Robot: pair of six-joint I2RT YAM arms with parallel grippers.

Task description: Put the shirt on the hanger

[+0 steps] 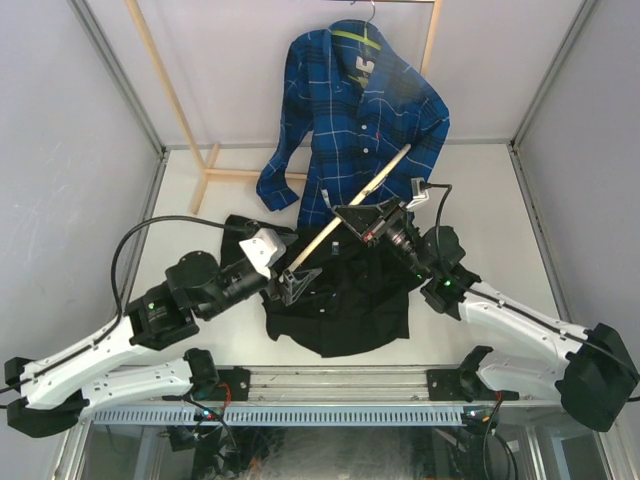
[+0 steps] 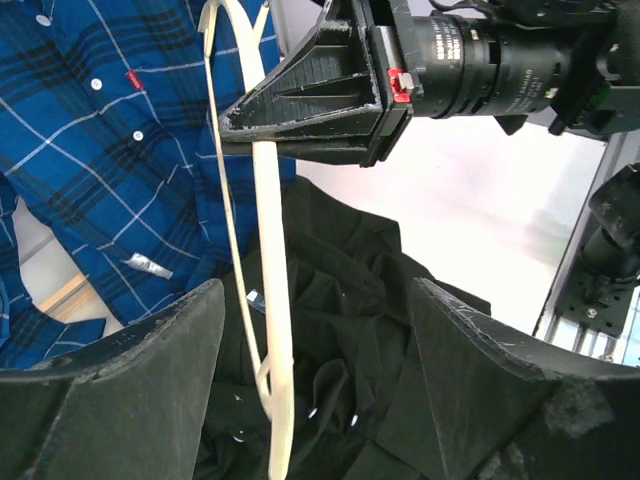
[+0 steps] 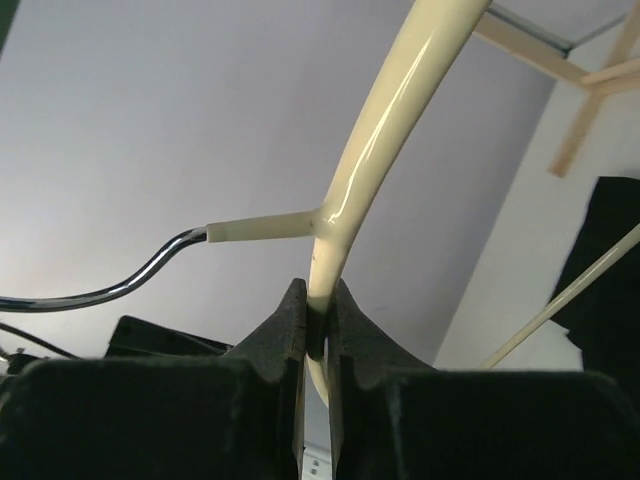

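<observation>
The cream hanger point(image 1: 375, 183) is held slantwise above the table. My right gripper point(image 1: 342, 213) is shut on it; in the right wrist view its fingers pinch the hanger point(image 3: 385, 120) just below the metal hook's point(image 3: 150, 280) stem. My left gripper is open, its fingers wide apart on either side of the hanger's lower end, which shows free between them in the left wrist view. Beneath both grippers, a black shirt point(image 1: 335, 318) lies spread on the white table, partly covered by the arms.
A blue plaid shirt point(image 1: 345, 110) hangs from a wooden rack point(image 1: 160, 60) at the back, close behind the hanger's far end. Bare table point(image 1: 500, 230) shows at right. Grey walls point(image 1: 60, 180) flank the workspace.
</observation>
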